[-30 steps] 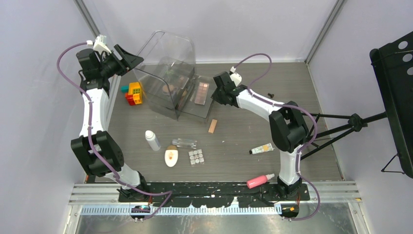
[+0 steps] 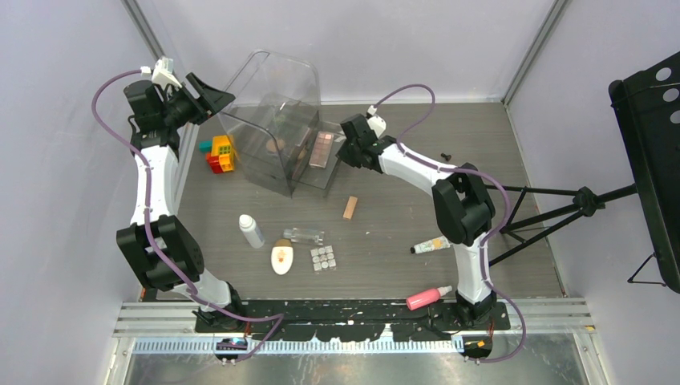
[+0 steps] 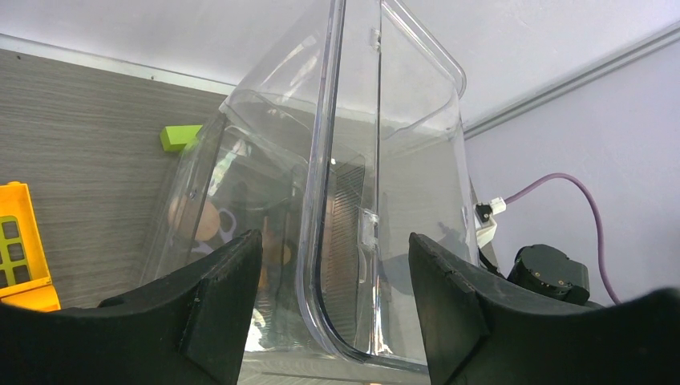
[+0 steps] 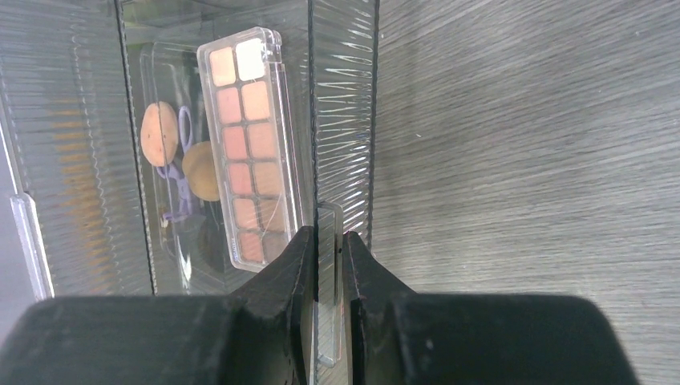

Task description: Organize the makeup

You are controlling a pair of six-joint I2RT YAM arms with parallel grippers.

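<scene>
A clear plastic organizer (image 2: 265, 88) stands at the back left, its top raised. My right gripper is shut on the handle of its pulled-out drawer (image 4: 345, 136), which holds an eyeshadow palette (image 4: 244, 120). Behind the palette, round puffs (image 4: 159, 132) and purple scissors show through the plastic. My left gripper stands part open at the organizer's left upper edge; whether it touches the rim is unclear.
A white bottle (image 2: 250, 231), clear bottle (image 2: 303, 236), cream item (image 2: 282, 257), small jar grid (image 2: 323, 258), tan bar (image 2: 350, 207), tube (image 2: 431, 245) and pink bottle (image 2: 425, 297) lie in front. Toy blocks (image 2: 223, 152) sit left of the organizer.
My right gripper has moved left toward the organizer, pushing the drawer with the palette further inward. The left arm has stayed nearly still.
</scene>
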